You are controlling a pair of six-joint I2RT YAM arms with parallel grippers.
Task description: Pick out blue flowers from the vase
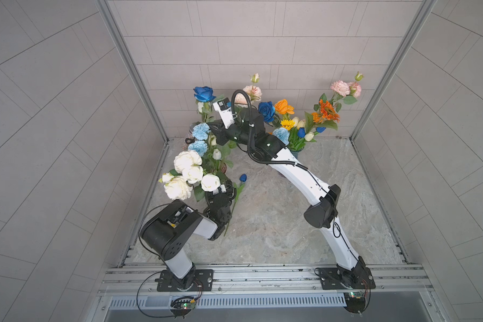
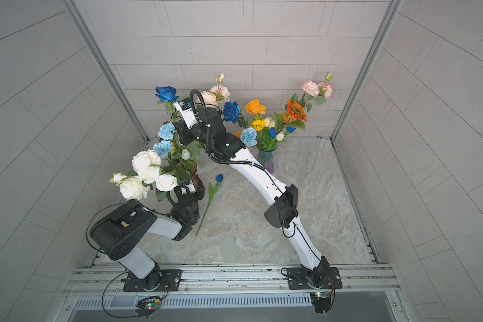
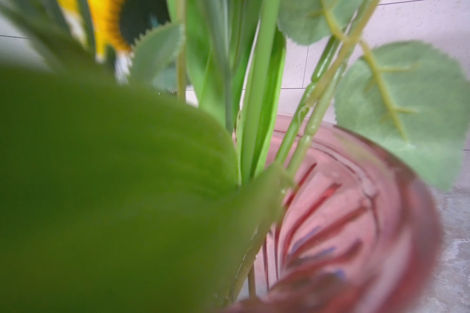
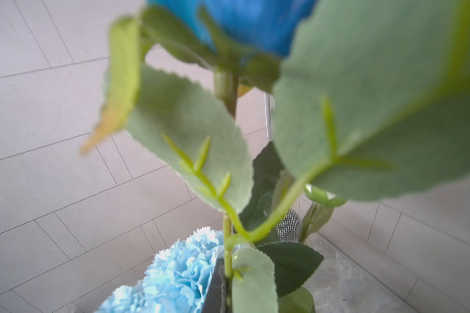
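Note:
A reddish glass vase (image 3: 381, 219) at the left holds mixed flowers, including a blue rose (image 1: 204, 92) and light blue carnations (image 1: 198, 147). My left gripper (image 1: 220, 190) is low beside this vase, under the white roses; its fingers are hidden. My right gripper (image 1: 214, 128) is high among the stems, beside the carnations and below the blue rose; whether its fingers are open or shut is hidden by leaves. A blue tulip (image 2: 219, 177) lies on the table right of the left gripper.
A second vase (image 2: 265, 161) with blue, orange, yellow and pink flowers stands at the back right, behind my right arm. The table's right side (image 1: 359, 204) is otherwise clear.

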